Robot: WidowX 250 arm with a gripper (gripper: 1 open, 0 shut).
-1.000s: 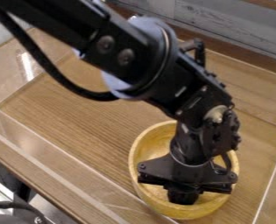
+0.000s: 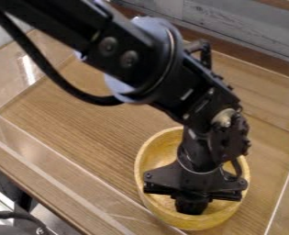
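A yellow bowl (image 2: 159,163) sits on the wooden surface at the lower right. My black gripper (image 2: 194,197) reaches down inside it, its body covering much of the bowl's interior. The fingertips are low in the bowl and hard to make out against the dark gripper body; whether anything lies between or beneath them is hidden. The gripper looks shut.
The wooden surface (image 2: 85,128) is clear to the left of and behind the bowl. A pale wall runs along the back. Clear panel edges and a dark cable lie at the lower left.
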